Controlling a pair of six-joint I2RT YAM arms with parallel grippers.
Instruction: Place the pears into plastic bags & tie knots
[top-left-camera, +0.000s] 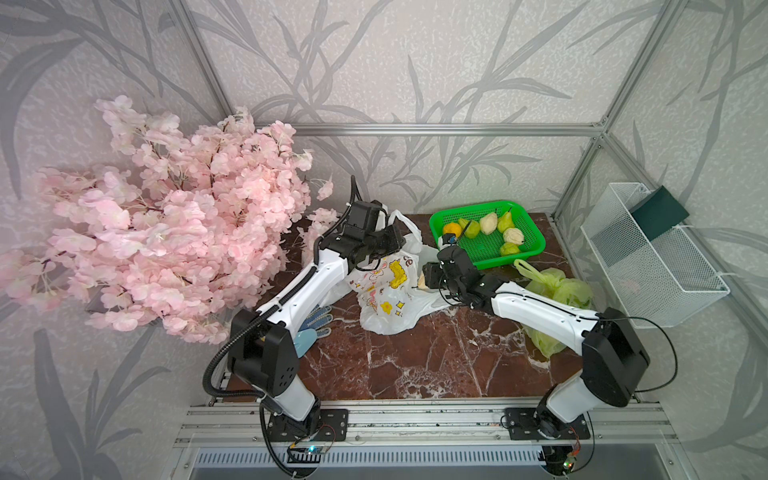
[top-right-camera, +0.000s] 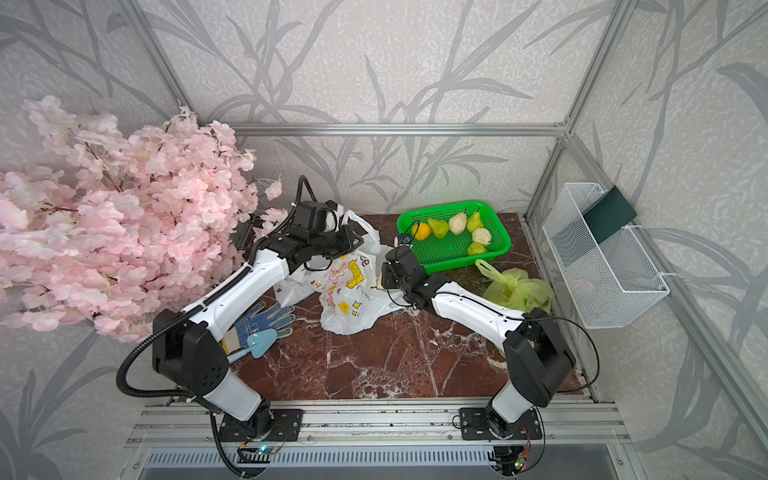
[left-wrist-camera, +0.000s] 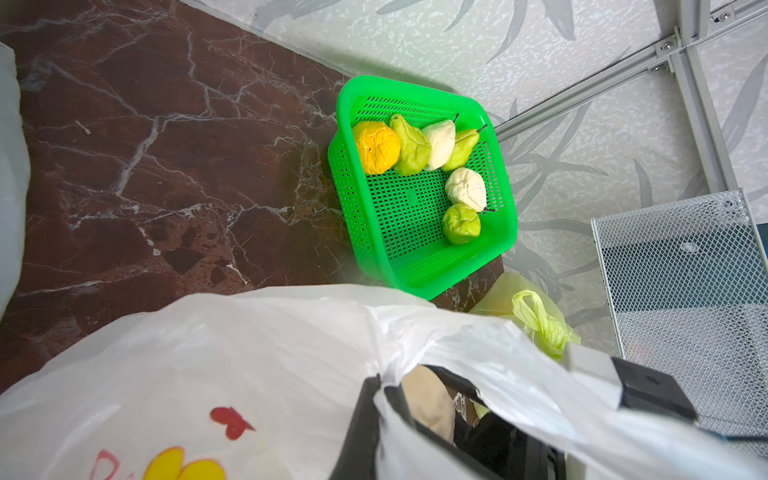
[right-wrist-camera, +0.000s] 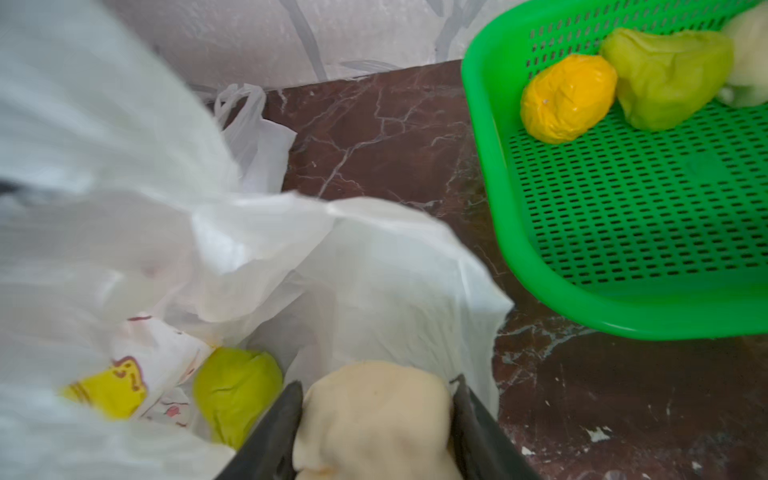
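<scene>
The white printed plastic bag (top-left-camera: 388, 304) lies open mid-table. My left gripper (top-left-camera: 390, 238) is shut at its upper edge; in the left wrist view white film (left-wrist-camera: 392, 344) runs over its fingers. My right gripper is shut on a cream pear (right-wrist-camera: 372, 408) at the bag's mouth, with a green fruit (right-wrist-camera: 236, 392) inside the bag. The green basket (left-wrist-camera: 364, 240) holds several fruits: green pears (left-wrist-camera: 409, 152), cream ones (left-wrist-camera: 466, 188) and a yellow one (left-wrist-camera: 376, 148).
A knotted light-green bag (top-left-camera: 552, 288) lies at the right. A wire rack (top-left-camera: 640, 280) hangs on the right wall. Pink blossoms (top-left-camera: 184, 224) fill the left; gloves and a blue trowel (top-right-camera: 260, 342) lie front left. The front middle table (top-left-camera: 424, 368) is clear.
</scene>
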